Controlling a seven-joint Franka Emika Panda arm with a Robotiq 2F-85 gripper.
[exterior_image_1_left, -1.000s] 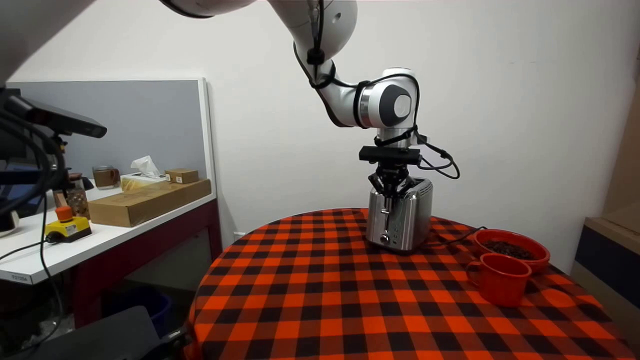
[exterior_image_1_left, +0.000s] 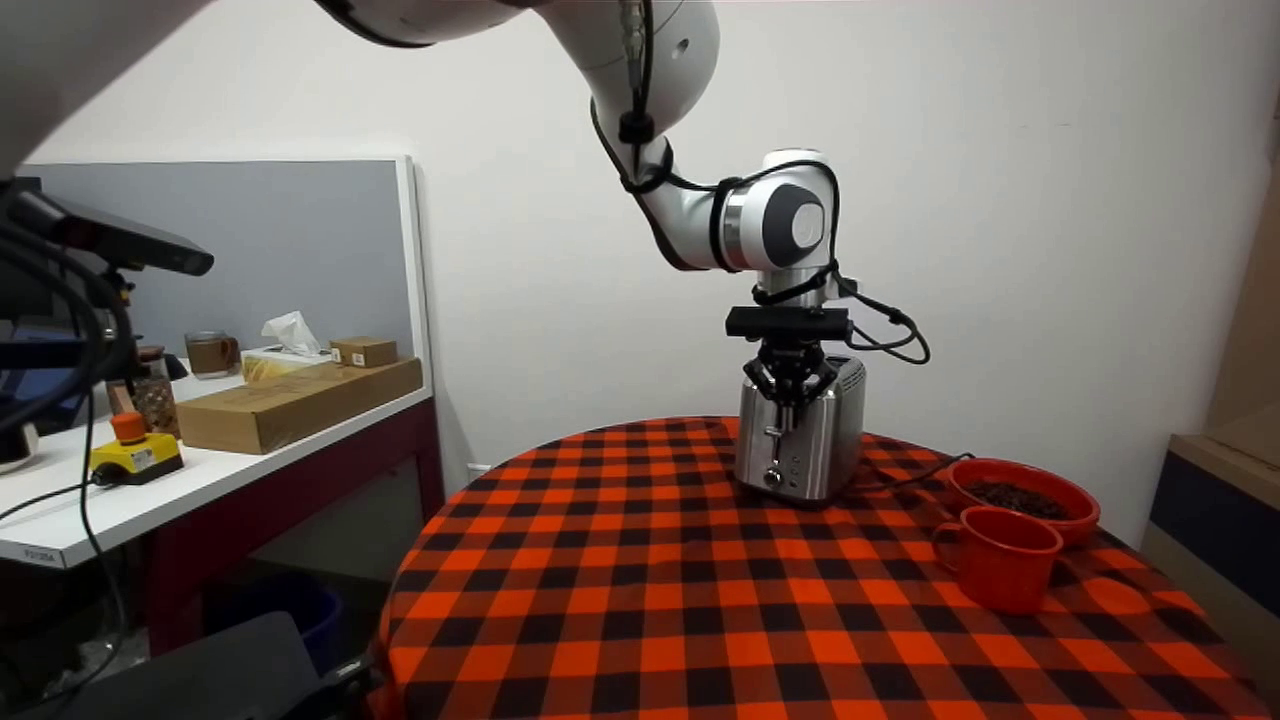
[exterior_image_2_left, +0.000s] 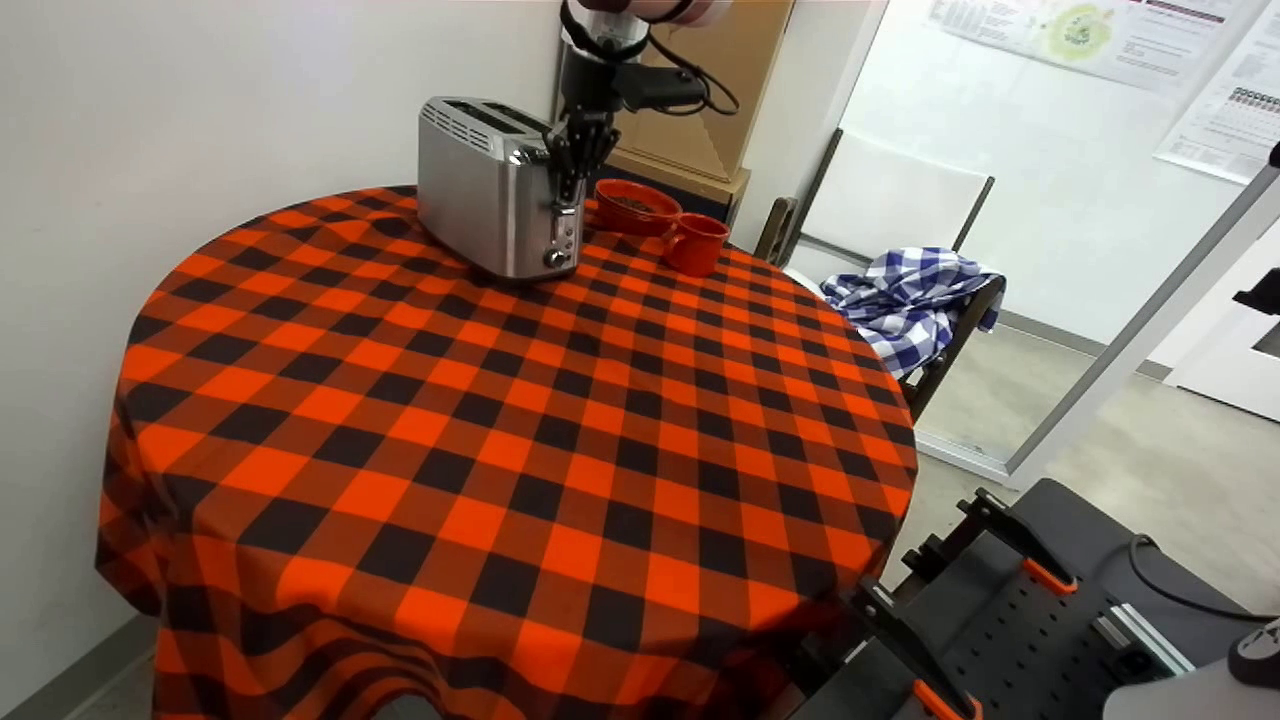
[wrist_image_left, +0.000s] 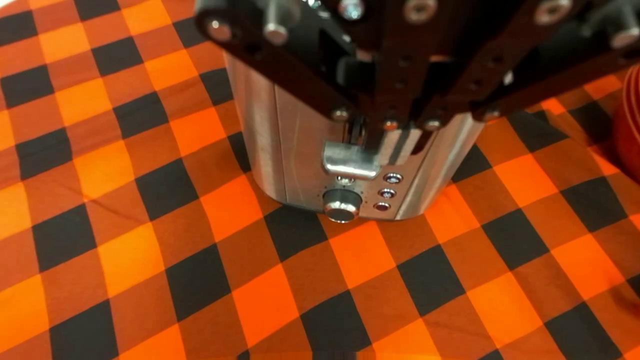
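Observation:
A brushed-metal toaster (exterior_image_1_left: 828, 420) stands upright on the table, its front with the lever and knob facing outward. My gripper (exterior_image_1_left: 788, 420) points down at that front, and its fingers are shut, with nothing visible between them. In the wrist view the toaster's lever (wrist_image_left: 351, 161) sits low on its slot, just above the round knob (wrist_image_left: 342, 206). The fingertips (wrist_image_left: 400, 147) are right beside the lever and overlap its right end; whether they touch it I cannot tell. Both bread slots (exterior_image_2_left: 486, 116) look empty in exterior view 2, at least where they show.
A red bowl (exterior_image_1_left: 1026, 475) of dark pieces and a red mug (exterior_image_1_left: 1005, 562) stand to the toaster's right. The toaster's cord (exterior_image_1_left: 918, 478) runs toward the bowl. Much of the checkered tablecloth (exterior_image_2_left: 480, 444) in front is bare. A wall lies close behind.
My gripper has moved down and slightly right along the toaster's front. The lever appears lower than before. The bowl and mug have not moved.

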